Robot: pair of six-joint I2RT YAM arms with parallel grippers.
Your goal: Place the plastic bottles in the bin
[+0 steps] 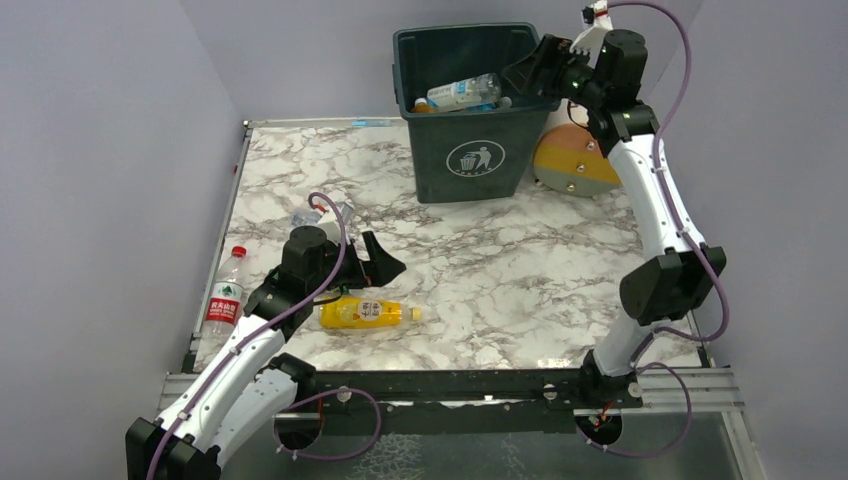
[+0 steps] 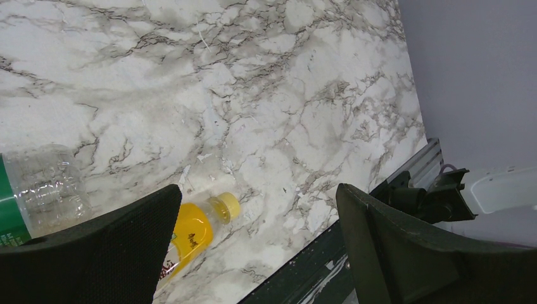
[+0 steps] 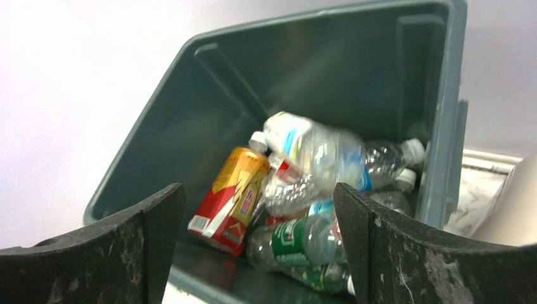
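A green bin (image 1: 470, 170) at the back holds several bottles, among them a clear white-labelled bottle (image 3: 316, 149) on top, blurred in the right wrist view. My right gripper (image 1: 530, 70) is open above the bin's right rim, nothing between its fingers. My left gripper (image 1: 385, 255) is open over the table, beside a yellow bottle (image 1: 360, 313) lying near the front. A red-capped bottle (image 1: 225, 300) lies at the left edge. A green-labelled clear bottle (image 2: 44, 183) shows in the left wrist view, mostly hidden in the top view.
The marble table (image 1: 500, 270) is mostly clear in the middle and right. A round yellow and orange object (image 1: 575, 165) stands right of the bin. Grey walls surround the table.
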